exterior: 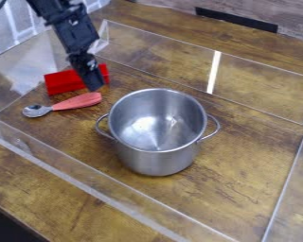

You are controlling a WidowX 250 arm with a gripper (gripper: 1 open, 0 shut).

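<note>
The gripper [90, 79] reaches down from the top left over a red block [63, 81], its tip at the right part of the block and covering some of it. Its fingers look close together; whether anything is between them is not clear. In front of the block lies a spoon [39, 111] with a pink handle. A steel pot [158, 161] with two side handles stands upright at the centre, right of the spoon.
A wooden table [242, 151] fills the view, with clear panels or edges along the left, back and right. Free surface lies right of and behind the pot.
</note>
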